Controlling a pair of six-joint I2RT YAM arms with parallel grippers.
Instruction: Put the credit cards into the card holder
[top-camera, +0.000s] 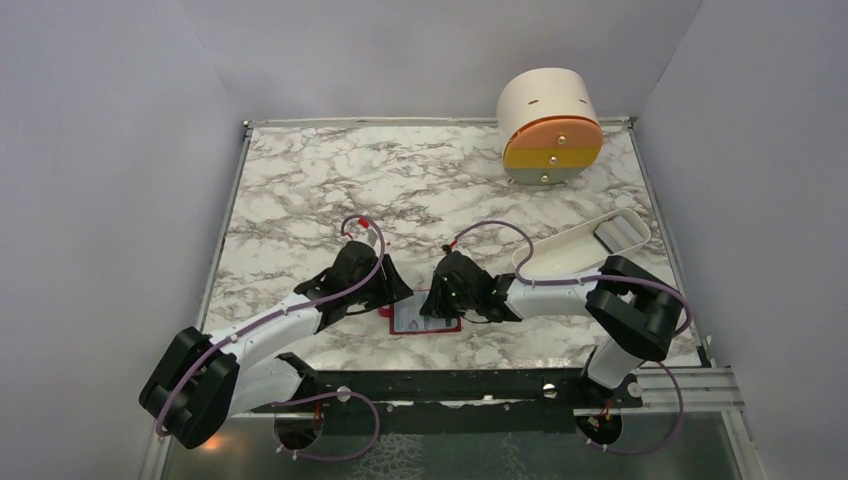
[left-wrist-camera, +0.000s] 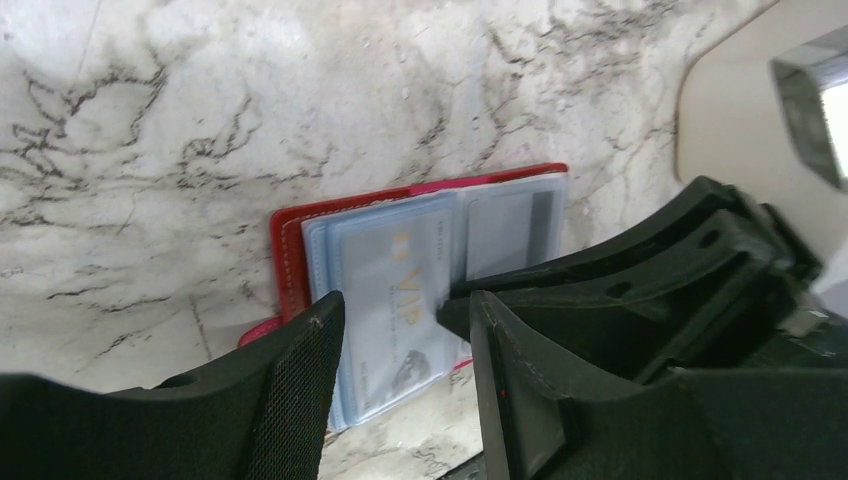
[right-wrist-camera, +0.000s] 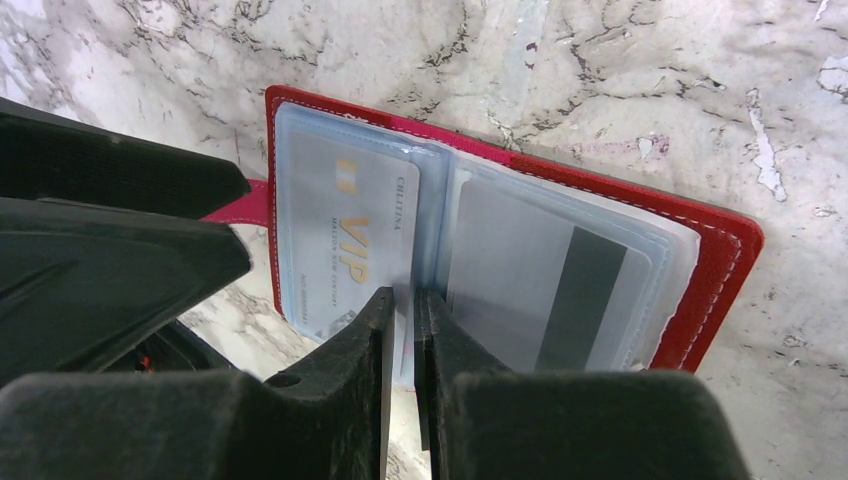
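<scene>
The red card holder lies open on the table with a clear sleeve on each side. A pale VIP card sits in the left sleeve, and a card with a dark stripe shows in the right one. My right gripper is shut at the inner edge of the VIP card, near the fold, with a thin plastic edge between its fingertips; whether card or sleeve is unclear. Over the VIP card's side stands my left gripper, open, nothing between its fingers.
A white tray on the right has a stack of pale cards at its far end. At the back stands a rounded cabinet with coloured drawers. The table's left and back are otherwise clear.
</scene>
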